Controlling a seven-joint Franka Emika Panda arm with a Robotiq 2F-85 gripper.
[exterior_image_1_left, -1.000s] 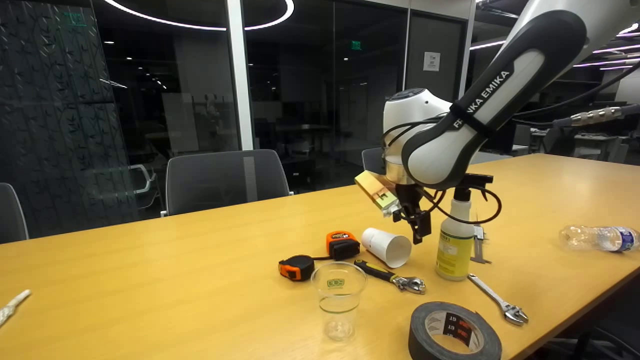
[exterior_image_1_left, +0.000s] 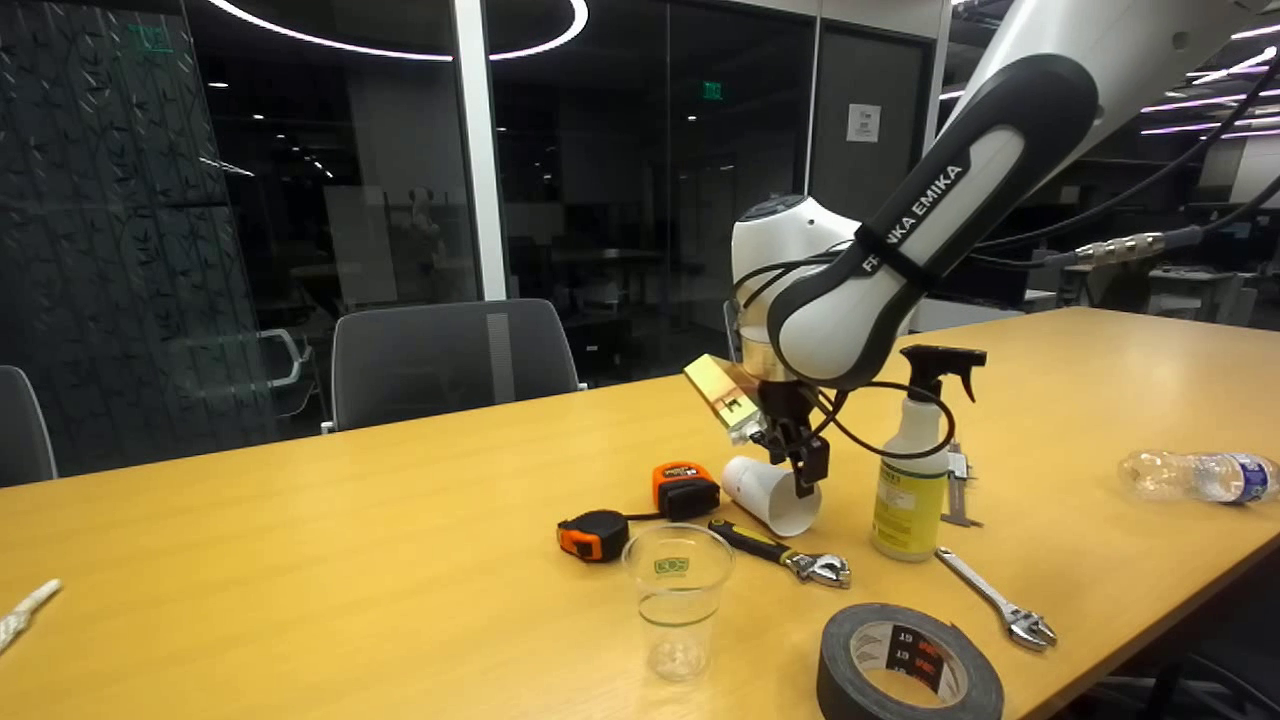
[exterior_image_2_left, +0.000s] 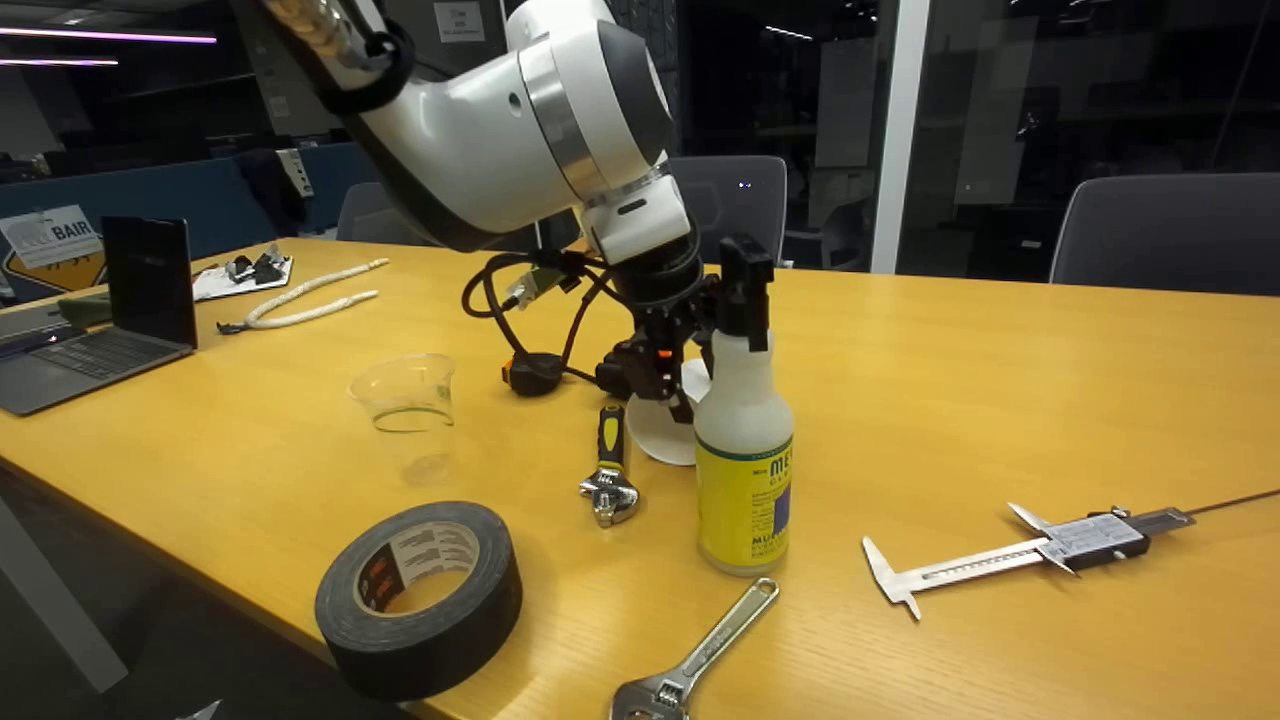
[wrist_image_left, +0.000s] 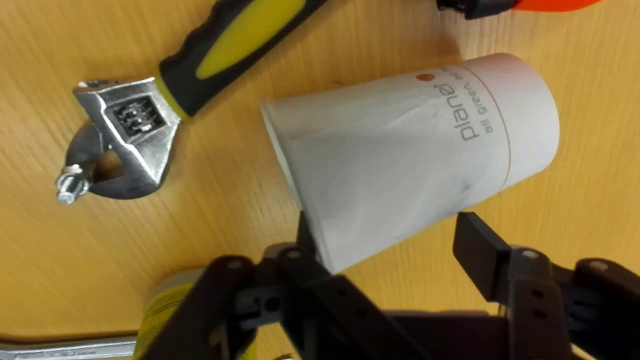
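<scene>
A white paper cup (wrist_image_left: 414, 156) with printed lettering lies on its side on the table. In exterior view 1 the open mouth of the cup (exterior_image_1_left: 792, 504) faces toward the camera. My gripper is over the cup's near side, its fingers part open. One fingertip (wrist_image_left: 304, 234) is right at the cup's rim; whether it touches or reaches inside the mouth, I cannot tell. The other finger (wrist_image_left: 477, 255) stands apart from the cup wall, above bare table. From exterior view 2, the spray bottle (exterior_image_2_left: 744, 456) partly hides the gripper and cup.
Beside the cup lie a yellow-black adjustable wrench (exterior_image_1_left: 768, 546) and orange tape measures (exterior_image_1_left: 686, 490). A clear cup (exterior_image_1_left: 678, 600), a black tape roll (exterior_image_1_left: 846, 666), another wrench (exterior_image_1_left: 990, 594) and calipers (exterior_image_2_left: 984, 564) are around. The table's left side is mostly free.
The arm has moved left in exterior view 1, bringing the gripper from between cup and spray bottle to over the cup. The objects on the table have stayed put.
</scene>
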